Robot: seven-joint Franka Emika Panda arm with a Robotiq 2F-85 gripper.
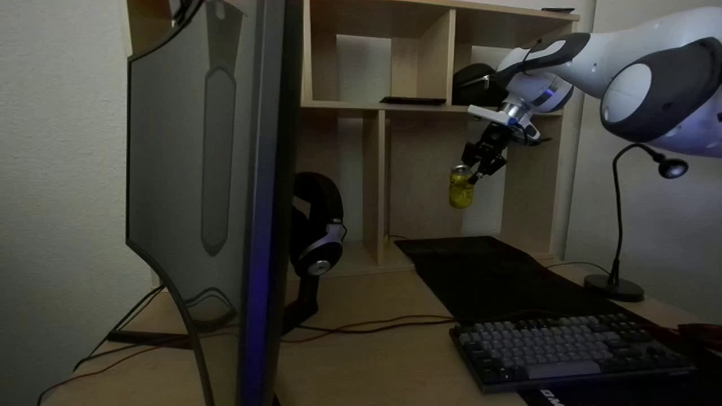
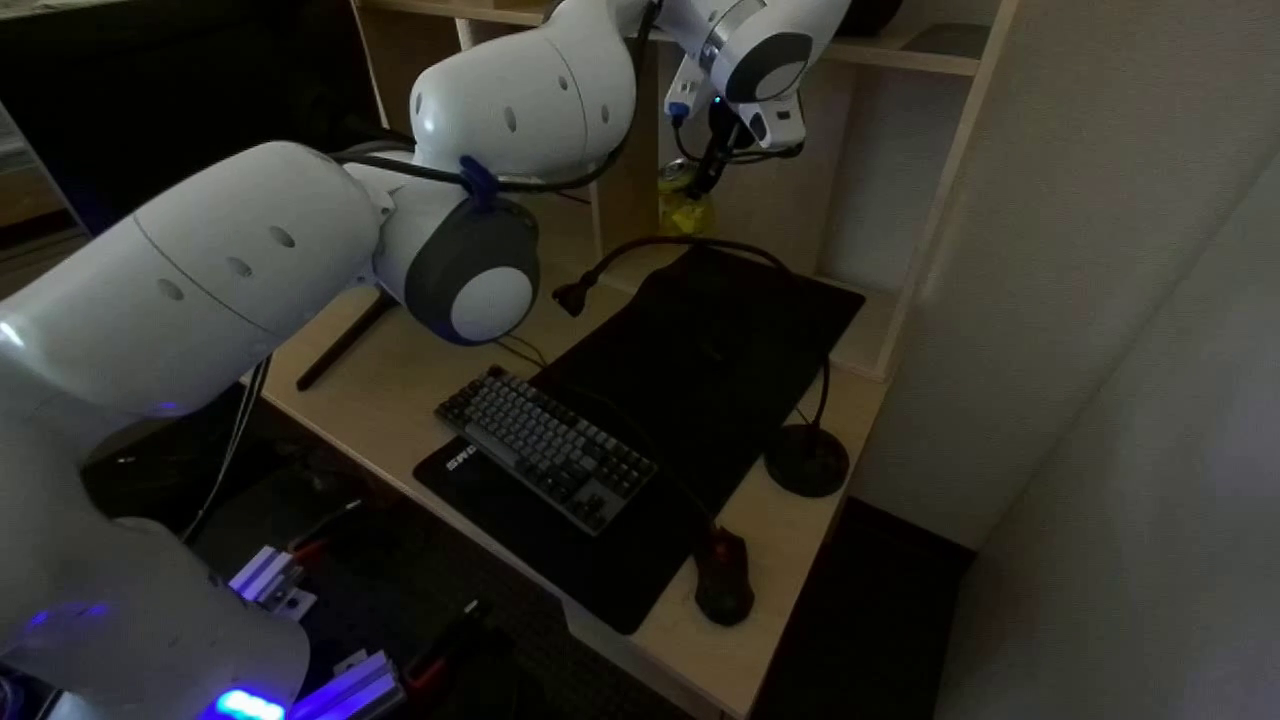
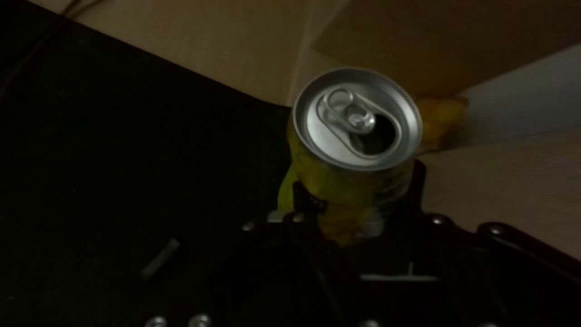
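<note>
A yellow can (image 1: pixel 461 189) with a silver top hangs in the air, nearly upright, in front of the lower right shelf compartment. My gripper (image 1: pixel 470 177) is shut on its side. From the wrist view, the can (image 3: pixel 348 190) has its tab and open mouth facing the camera, and the dark fingers (image 3: pixel 416 188) flank its body. The can's lower part is hidden behind the gripper there. Exterior view 2 shows the can (image 2: pixel 684 210) partly covered by the gripper, above the far end of the black mat (image 2: pixel 720 348).
A wooden shelf unit (image 1: pixel 379 106) stands behind, with a dark case (image 1: pixel 471 84) on its upper board. On the desk are a keyboard (image 2: pixel 546 444), a mouse (image 2: pixel 723 578) and a bent-neck lamp (image 2: pixel 806 460). The monitor (image 1: pixel 189 149) and headphones (image 1: pixel 318 223) are at the left.
</note>
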